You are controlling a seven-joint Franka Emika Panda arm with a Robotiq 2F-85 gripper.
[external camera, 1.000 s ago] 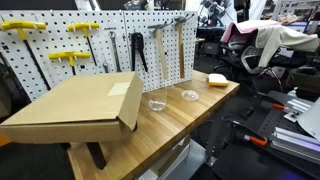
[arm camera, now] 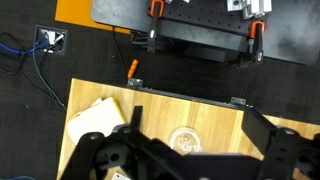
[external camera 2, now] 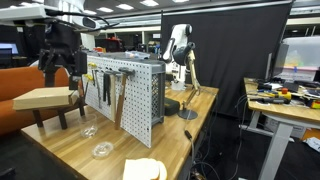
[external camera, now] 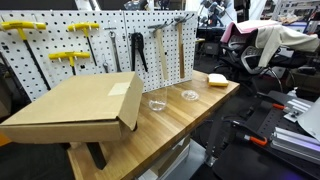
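Note:
My gripper [external camera 2: 60,78] hangs fingers down at the left in exterior view 2, near the cardboard box [external camera 2: 45,98] in the image. In the wrist view its dark fingers stand wide apart, and nothing shows between them. Two clear, round glass pieces lie on the wooden table: a dish [external camera: 190,95] and a glass container [external camera: 157,101] closer to the box. The dish [arm camera: 185,140] also appears low in the wrist view. A pale yellow-white, block-like item [external camera: 217,80] rests towards the table's far end. The gripper is not visible in exterior view 1.
A white pegboard [external camera: 160,62] with hanging tools runs along the table's back. The cardboard box [external camera: 80,103] covers much of the near end in exterior view 1. Beyond the table edge, a metal frame with orange handles [arm camera: 258,30] stands on the dark floor.

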